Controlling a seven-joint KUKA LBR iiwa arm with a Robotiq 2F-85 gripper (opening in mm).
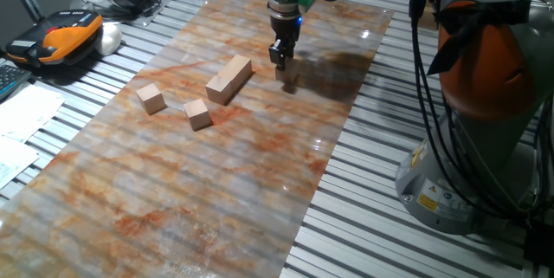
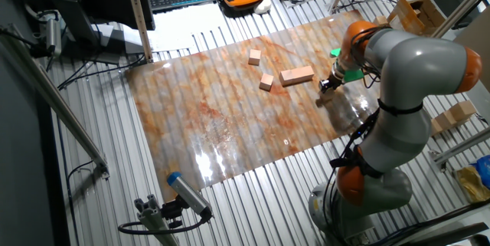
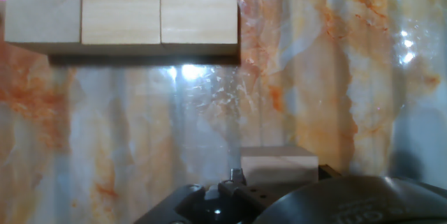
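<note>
A small wooden block [image 3: 279, 169] is by my gripper, low in the wrist view. A dark fingertip is close to its left side, and a dark edge shows at its right. Whether the fingers press on it cannot be made out. In exterior view 1 the gripper [image 1: 281, 56] points down with the block [image 1: 283, 72] just beneath its fingertips, at or near the table surface. Beside it lies a row of three wooden cubes [image 1: 229, 80], set face to face like a bar. Two single cubes [image 1: 151, 99] stand apart from the row.
The marbled sheet [image 1: 190, 200] is bare over its near half. An orange-and-black device [image 1: 65, 40] sits off the sheet at the left. In exterior view 2, more wooden blocks [image 2: 453, 116] lie behind the arm, away from the sheet.
</note>
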